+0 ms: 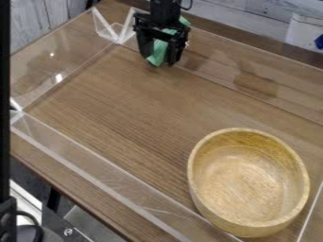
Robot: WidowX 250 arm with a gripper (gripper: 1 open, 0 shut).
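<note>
At the top centre of the camera view, my black gripper (161, 34) is over a green object (159, 53) on the wooden surface. The gripper's fingers are small and dark here; it stands open, around or just above the green thing, and whether they touch it I cannot tell.
A large pale yellow bowl (247, 178) sits at the lower right. Clear plastic walls edge the left side of the wooden floor (120, 113). The middle of the floor is bare.
</note>
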